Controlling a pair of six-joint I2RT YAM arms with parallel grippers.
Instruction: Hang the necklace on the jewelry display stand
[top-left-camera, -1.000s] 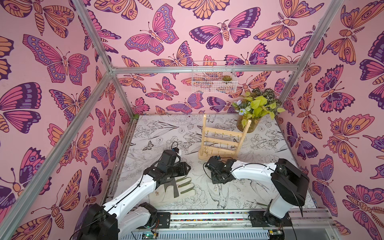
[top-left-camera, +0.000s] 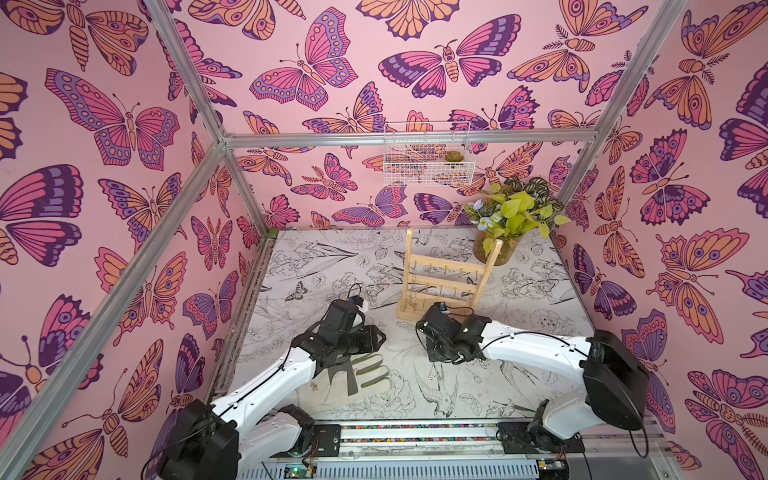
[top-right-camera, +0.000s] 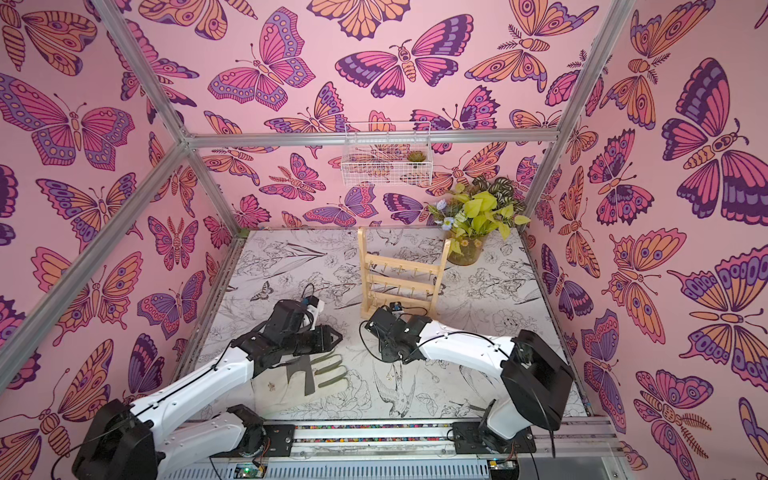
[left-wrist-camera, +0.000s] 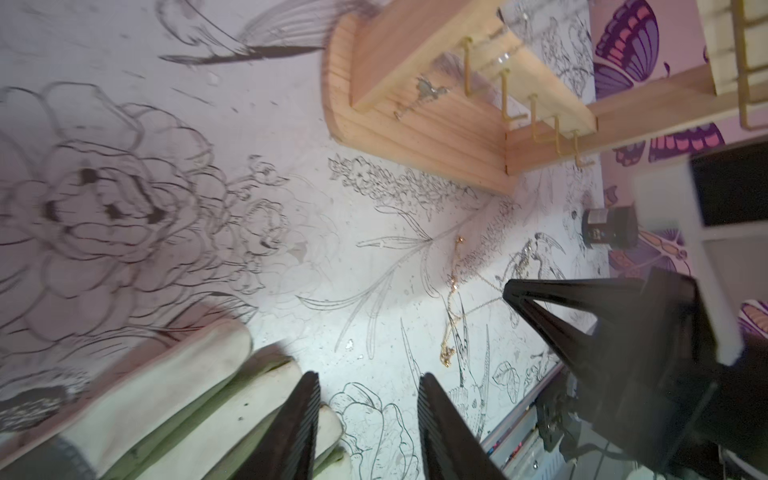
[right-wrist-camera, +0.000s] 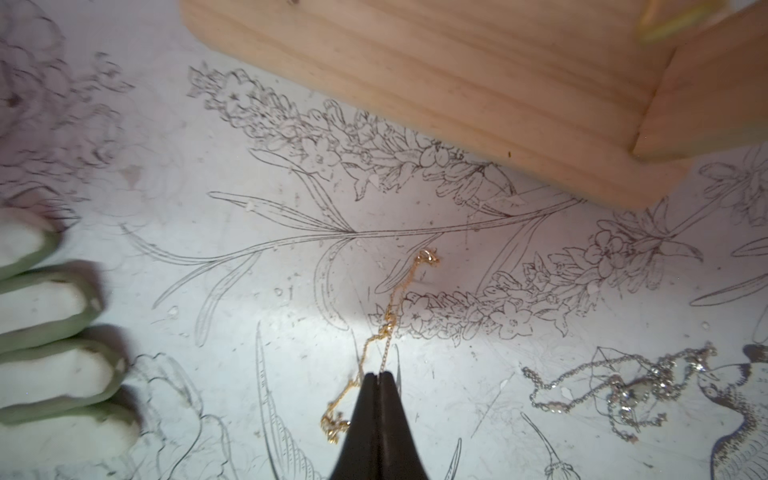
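The gold necklace (right-wrist-camera: 388, 320) lies in a loose, narrow line on the table in front of the wooden display stand (right-wrist-camera: 448, 96). My right gripper is shut just above its near part, one thin strand running toward the tips; I cannot tell whether that strand is between them. From the left wrist view, the same necklace (left-wrist-camera: 453, 304) lies left of the right arm's fingertips (left-wrist-camera: 516, 289). My left gripper is open, its fingers apart and empty, over the table near the glove. Brass hooks (left-wrist-camera: 505, 96) line the stand's bars.
A silver chain (right-wrist-camera: 640, 388) lies bunched to the right. A white-and-green glove (left-wrist-camera: 216, 400) rests under the left arm. A small silver bird piece (left-wrist-camera: 428, 89) shows at the stand's base. Behind the stand is a potted plant (top-left-camera: 500, 248). The table's back left side is clear.
My right arm has shifted a little to the right in the top left view. The left gripper has moved slightly to the right. The stand has stayed put.
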